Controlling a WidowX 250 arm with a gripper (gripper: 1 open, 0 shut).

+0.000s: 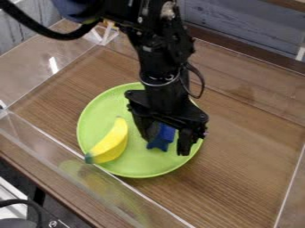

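Observation:
My black gripper (167, 126) reaches down over a green plate (143, 163), its fingers spread open around a blue object (161, 139) that lies on the plate and is partly hidden by them. A yellow banana (109, 142) with a green tip lies on the plate's left side, apart from the fingers.
The wooden tabletop (238, 165) is bare to the right and at the upper left of the plate. A wall runs along the back, and black cables show at the lower left corner.

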